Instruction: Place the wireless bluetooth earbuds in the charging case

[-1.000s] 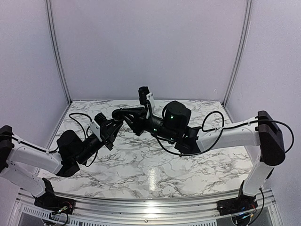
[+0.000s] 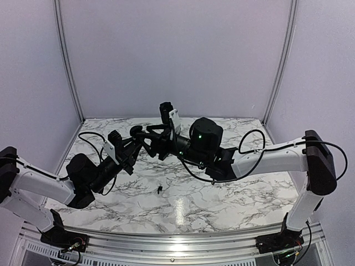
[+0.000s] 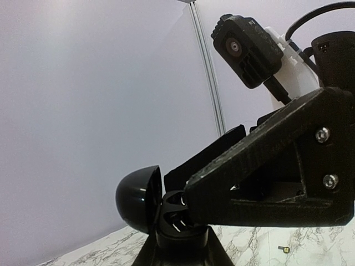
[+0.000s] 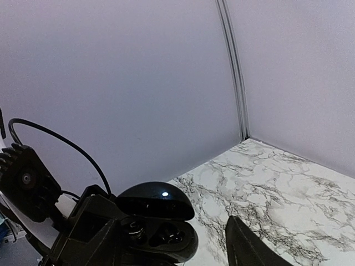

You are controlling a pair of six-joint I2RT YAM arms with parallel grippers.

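The black charging case point(image 4: 175, 246), lid point(image 4: 155, 199) raised, is held up in the air by my left gripper point(image 2: 135, 145), which is shut on it. In the right wrist view dark shapes sit in its wells; whether both are earbuds I cannot tell. My right gripper point(image 2: 151, 138) is part open right beside the case, its fingers point(image 3: 249, 166) reaching over it in the left wrist view; nothing shows clearly between them. A small dark piece point(image 2: 160, 189) lies on the marble table below, seen also in the left wrist view as a little object point(image 3: 284, 249).
The marble table point(image 2: 233, 205) is otherwise clear. Pale walls enclose it at the back and sides. Both arms meet over its middle, with cables looping from each.
The small dark piece now shows on the table, at centre front; earlier none showed there. My right gripper's fingers look more spread.
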